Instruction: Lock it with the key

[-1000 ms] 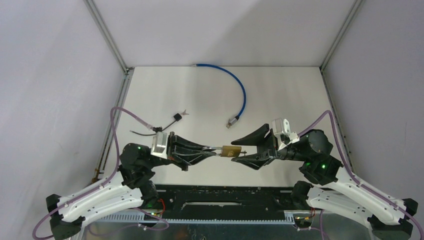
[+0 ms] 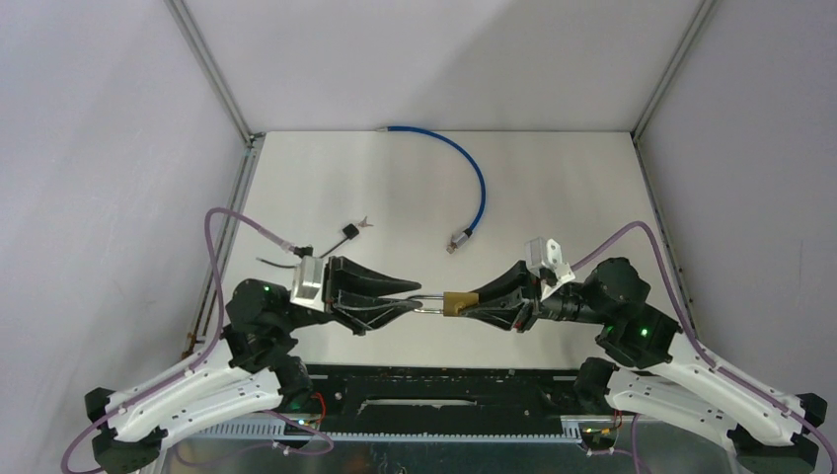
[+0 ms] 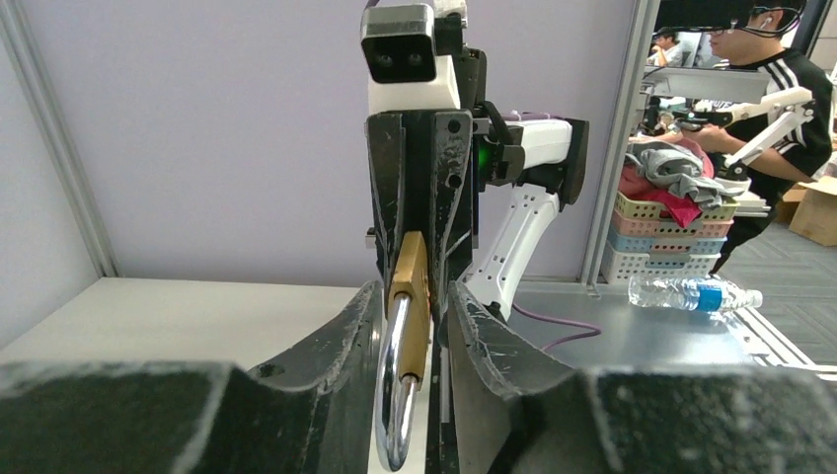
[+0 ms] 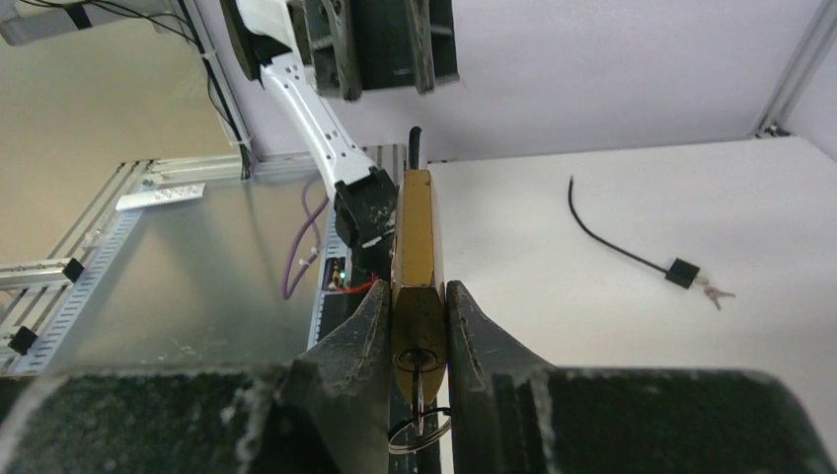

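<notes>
A brass padlock (image 2: pixel 460 304) is held level above the table by my right gripper (image 2: pixel 484 302), shut on its body; in the right wrist view the padlock (image 4: pixel 418 232) has a key with a ring (image 4: pixel 418 434) in its bottom. Its steel shackle (image 3: pixel 393 355) points toward my left gripper (image 2: pixel 400 299), whose fingers are part open around the shackle's end in the top view.
On the white table (image 2: pixel 533 188) lie a blue cable (image 2: pixel 479 178) at the back and a small black lock (image 2: pixel 350 232) with keys and a black cord at the left. The middle right is clear.
My right gripper has closed on the padlock's body. My left gripper has opened from the shackle and moved slightly left.
</notes>
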